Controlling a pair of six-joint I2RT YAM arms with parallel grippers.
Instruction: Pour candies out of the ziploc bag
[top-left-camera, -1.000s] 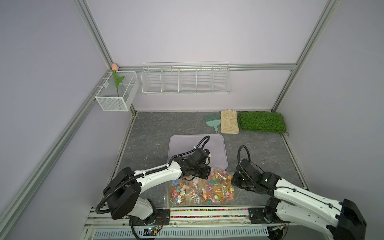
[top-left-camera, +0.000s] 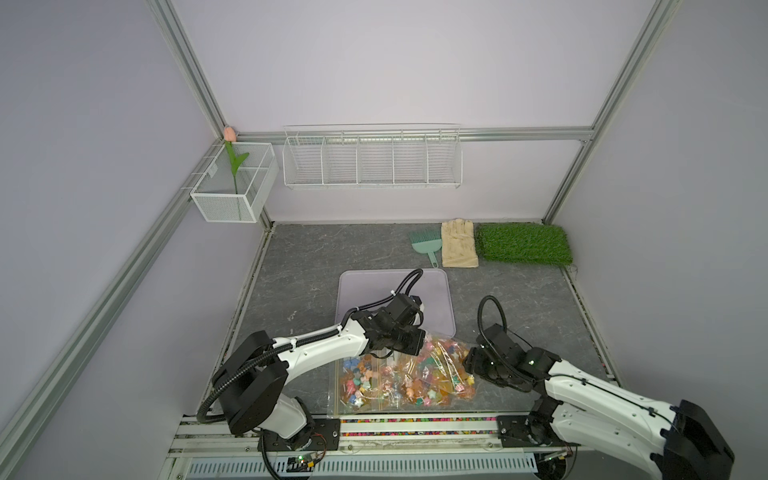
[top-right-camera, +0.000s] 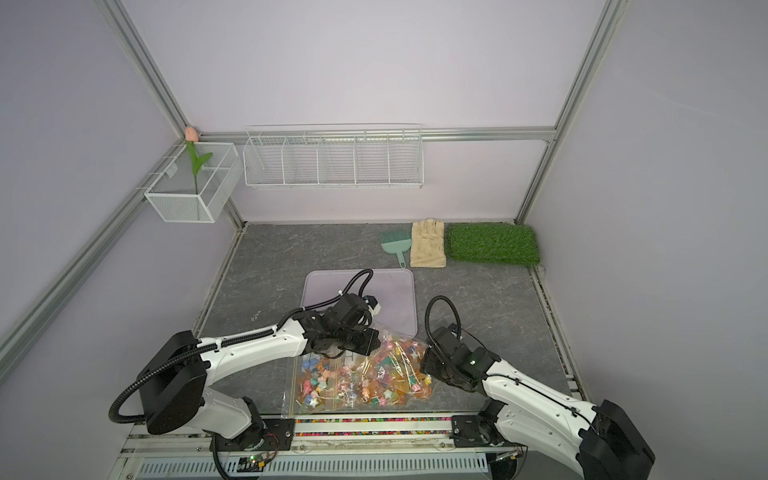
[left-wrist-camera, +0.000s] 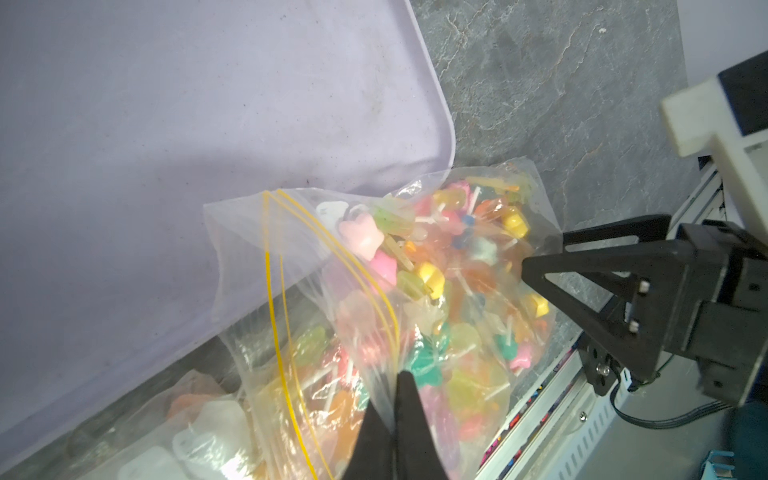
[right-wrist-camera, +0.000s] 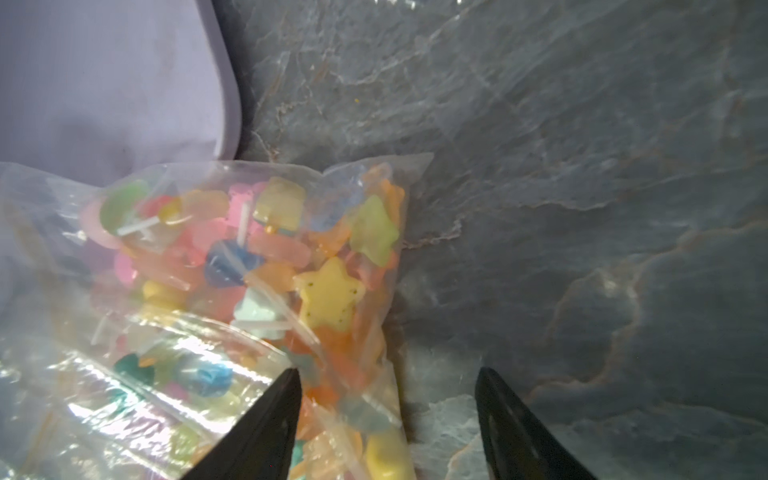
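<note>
A clear ziploc bag (left-wrist-camera: 488, 264) full of colourful candies lies at the front of the table, its yellow-lined zip end towards the left. My left gripper is shut on a fold of the bag's plastic near the zip lines. At the bag's right edge stands my right gripper, open; one finger (right-wrist-camera: 268, 420) is over the bag and the other over bare table, with the edge not gripped. Behind the bag lies a pale lilac tray (top-left-camera: 364, 284), empty where it shows.
More bagged candies (top-left-camera: 360, 384) lie to the left. At the back are a green dustpan (top-left-camera: 426, 241), a cream glove (top-left-camera: 459, 244) and a grass mat (top-left-camera: 524, 243). Wire baskets (top-left-camera: 373, 160) hang on the wall. Table on the right is clear.
The bag's right part has shifted slightly to the right with the left gripper. My right gripper has moved a little right and down.
</note>
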